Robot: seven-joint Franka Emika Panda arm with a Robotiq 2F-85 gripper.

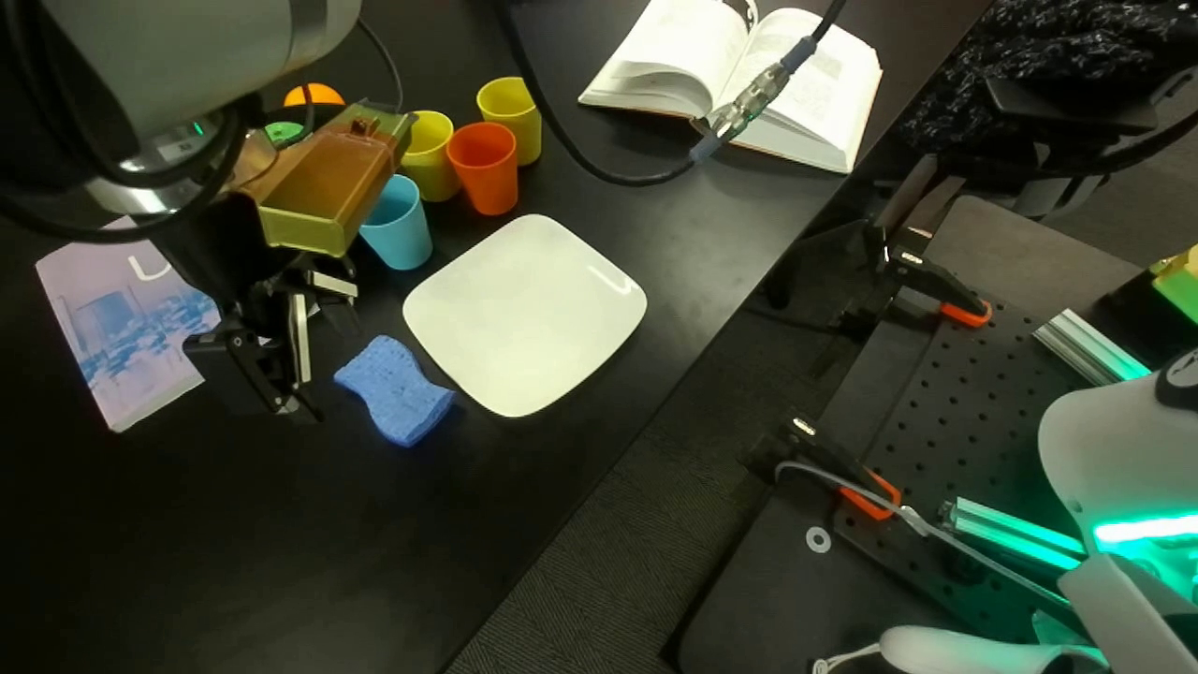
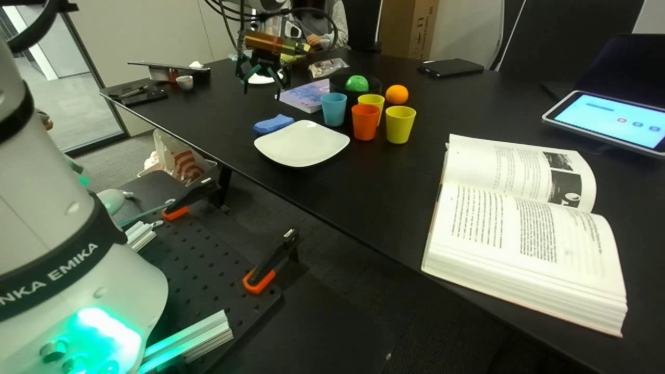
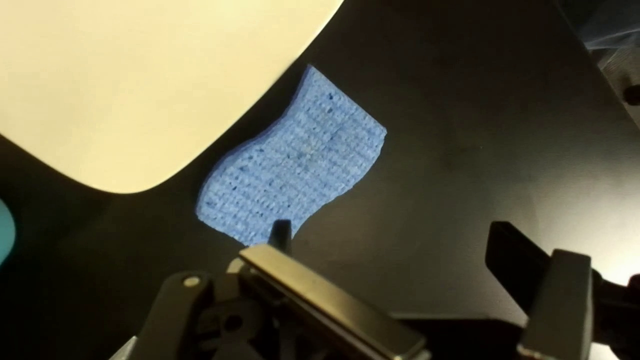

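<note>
My gripper (image 1: 309,365) hangs over the black table, its fingers open and empty. A blue sponge (image 1: 395,389) lies flat on the table, just to the right of the fingers in exterior view 1. In the wrist view, the sponge (image 3: 294,159) fills the middle, ahead of the gripper, and one fingertip overlaps its near corner from the camera's side. Beside the sponge is an empty white plate (image 1: 525,315), close to it. Exterior view 2 has the gripper (image 2: 265,90) raised above the table, clear of the sponge (image 2: 273,124).
Blue (image 2: 334,109), orange (image 2: 365,121) and yellow (image 2: 399,124) cups stand behind the plate. A dark bowl (image 2: 340,85) holds a green ball, with an orange fruit (image 2: 397,94) beside it. An open book (image 2: 523,224) lies farther along. Front table space is free.
</note>
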